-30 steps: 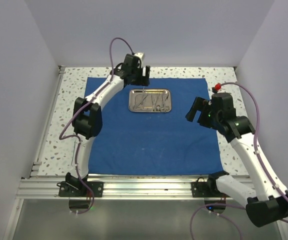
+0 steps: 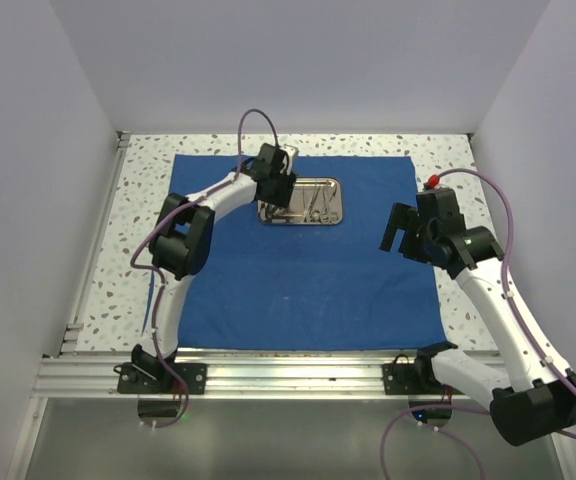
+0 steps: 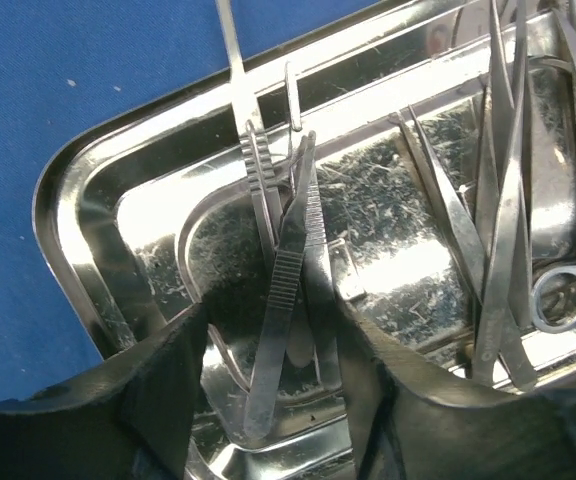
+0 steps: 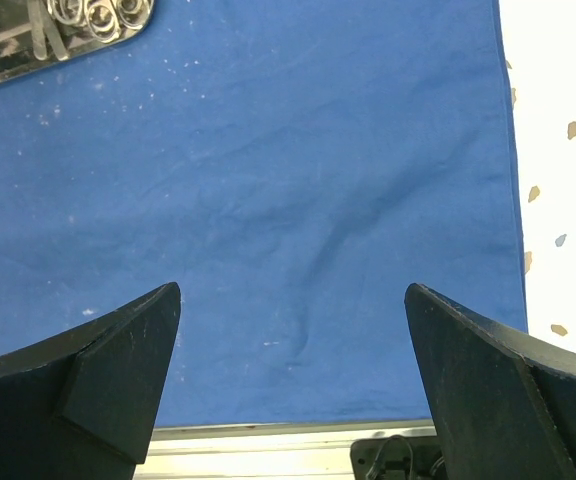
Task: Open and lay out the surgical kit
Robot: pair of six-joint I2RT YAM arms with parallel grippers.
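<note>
A metal tray (image 2: pixel 301 223) with surgical instruments lies on the blue cloth. My left gripper is over the tray's left end, its fingers partly open. Between those fingers show the serrated tweezers (image 3: pixel 280 290), with other thin instruments beneath; I cannot tell whether the fingers touch them. A scalpel-like handle (image 3: pixel 253 140) reaches over the tray's rim. Further right in the left wrist view are more tweezers (image 3: pixel 503 230) and looped scissors (image 3: pixel 561 297). My right gripper stands open and empty above the cloth's right side.
The blue cloth (image 2: pixel 298 290) is bare in front of the tray and to its right. Around it shows the speckled table (image 2: pixel 108 250). A metal rail (image 2: pixel 298 370) runs along the front edge.
My left gripper has come down and forward from behind the tray to over its left end, its fingers closer together now. The right arm has shifted only slightly. The tray stays in place.
</note>
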